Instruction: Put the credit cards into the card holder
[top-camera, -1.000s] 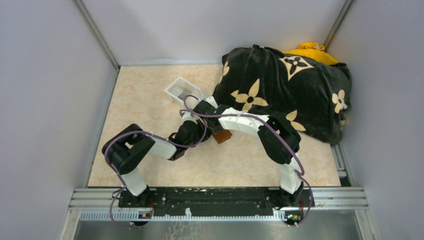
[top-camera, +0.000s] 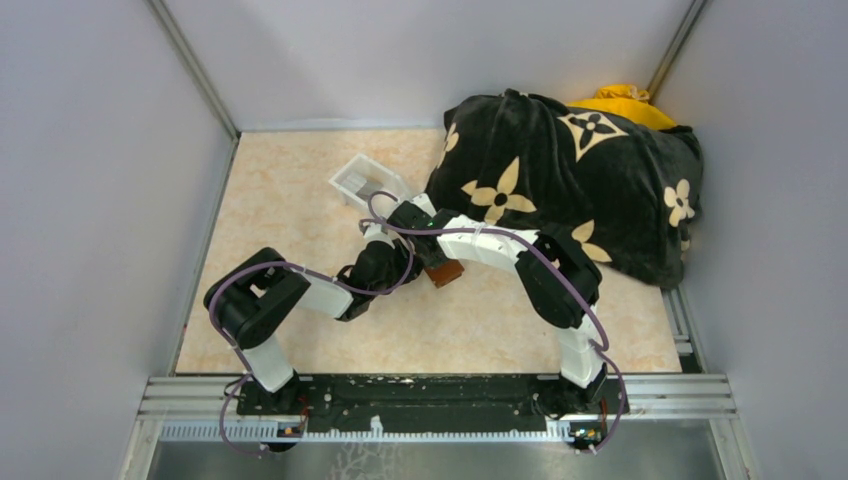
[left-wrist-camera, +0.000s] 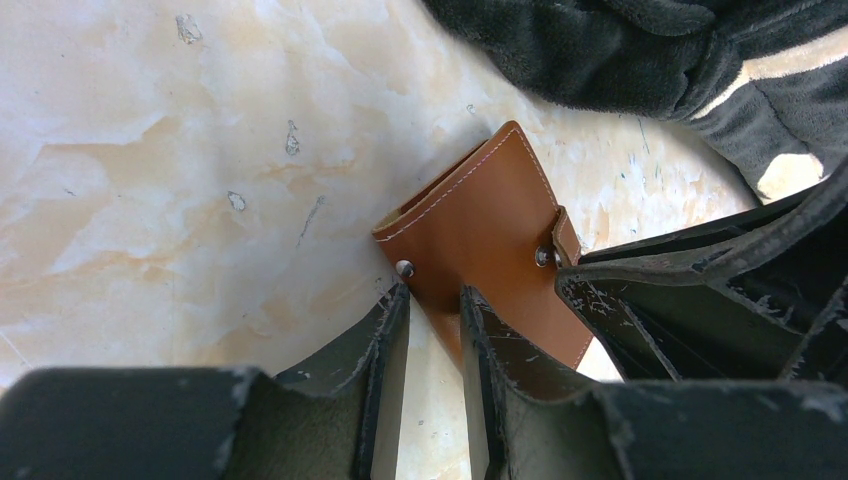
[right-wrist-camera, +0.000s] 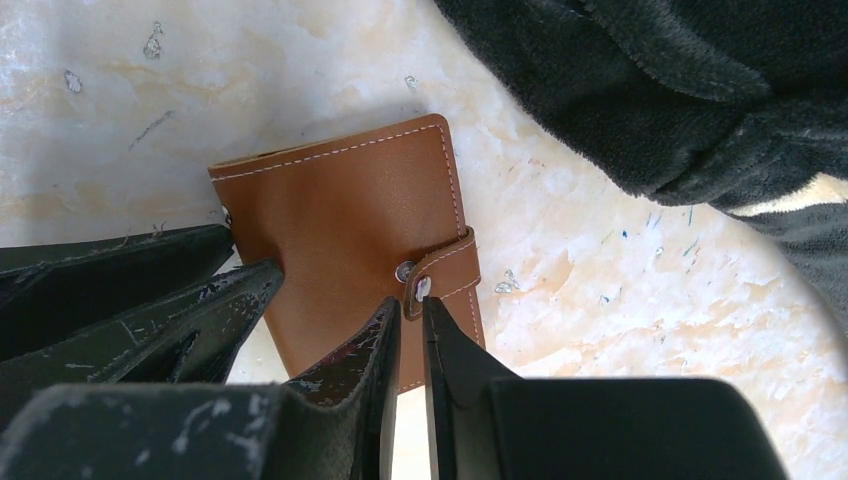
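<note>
A brown leather card holder lies on the table, its stitched top edge showing a narrow opening in the left wrist view. A small strap (right-wrist-camera: 450, 270) with a snap stands partly raised from its right side. My left gripper is slightly open at the holder's left edge, by a metal snap. My right gripper has a small gap between its fingers, and the strap's loose end is at their tips; contact is unclear. In the top view the arms cover most of the holder (top-camera: 446, 273). No card can be clearly made out.
A white open box (top-camera: 345, 185) with something greyish inside stands behind the grippers. A dark flowered blanket (top-camera: 560, 170) fills the back right, close to the right arm. The table's left (top-camera: 270, 200) and front are clear.
</note>
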